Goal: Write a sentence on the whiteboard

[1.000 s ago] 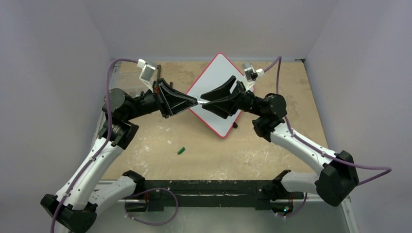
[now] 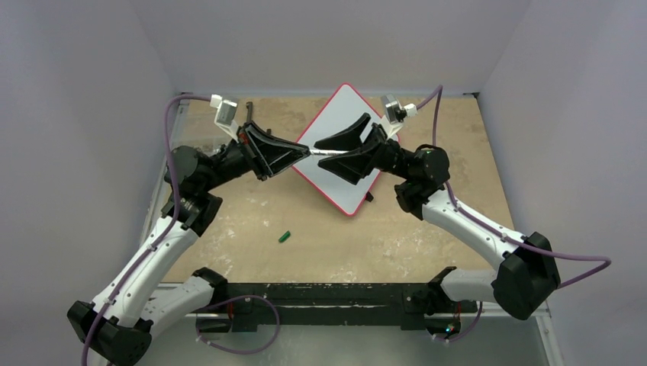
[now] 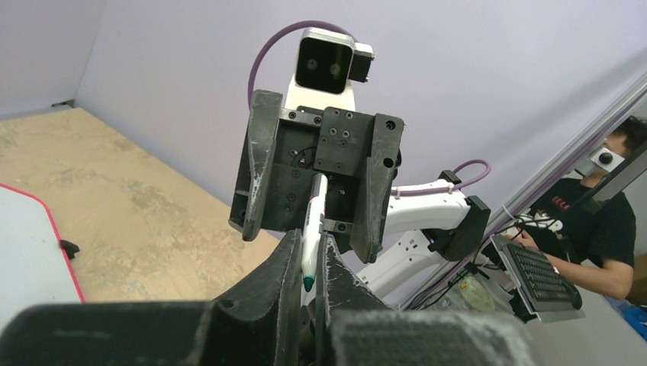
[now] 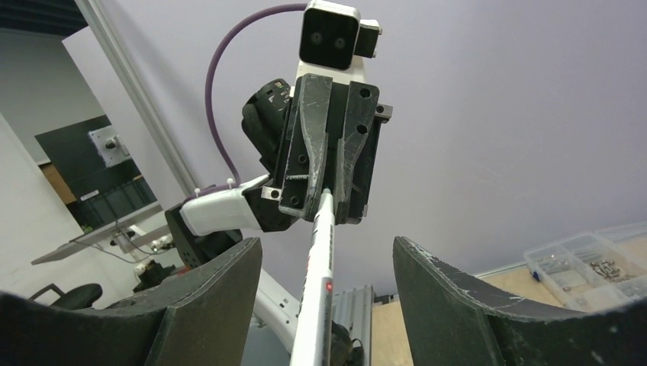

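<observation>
A white marker (image 2: 328,152) with a green nib is held above the whiteboard (image 2: 339,194), bridging my two grippers. My left gripper (image 2: 308,151) is shut on its nib end; in the left wrist view the green tip lies between the pinched fingers. From there the body stretches toward my right gripper (image 2: 319,152), which stands open around the other end. In the right wrist view the marker (image 4: 320,263) runs between the spread fingers, with a gap on each side. The red-edged whiteboard lies tilted on the table, partly hidden by the right gripper.
A small green cap (image 2: 284,237) lies on the table (image 2: 236,244) in front of the board. A dark object (image 2: 369,196) touches the board's right edge. A clear parts box (image 4: 587,263) sits at the left side of the table. The front of the table is mostly clear.
More of the marker's white body shows between the grippers now. The right arm has barely moved.
</observation>
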